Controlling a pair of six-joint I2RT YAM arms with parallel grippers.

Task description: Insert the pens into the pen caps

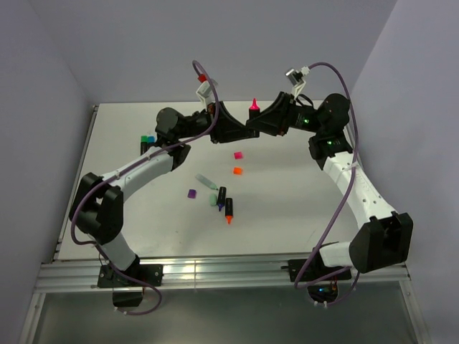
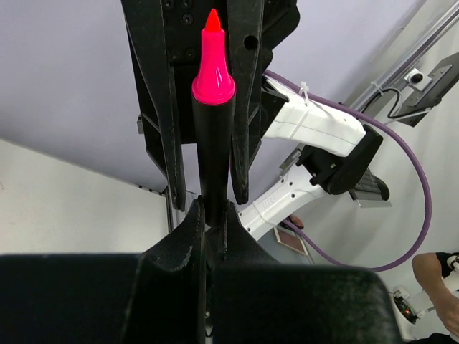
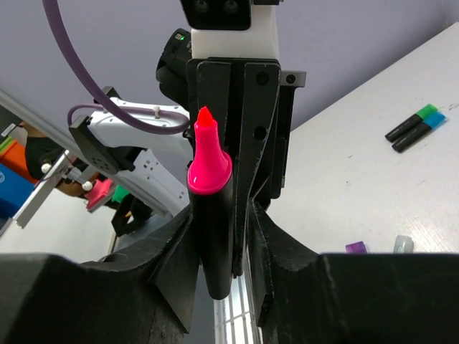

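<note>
A pink-tipped black pen point(image 1: 254, 112) point(image 2: 213, 143) point(image 3: 212, 229) stands upright, tip up, between the two grippers above the table. My left gripper point(image 1: 245, 131) is shut on its lower part. My right gripper point(image 1: 259, 123) is around the pen too, its fingers part open beside the barrel; whether they touch it is unclear. On the table lie a pink cap point(image 1: 238, 155), an orange cap point(image 1: 237, 170), a purple cap point(image 1: 191, 193) point(image 3: 356, 247), and an orange-tipped pen point(image 1: 229, 210) near a blue-tipped pen point(image 1: 221, 197).
Pale bottle-like pieces point(image 1: 206, 181) lie mid-table. Green and blue pens lie at the back left, partly behind the left arm in the top view. The table's right half point(image 1: 301, 193) is clear.
</note>
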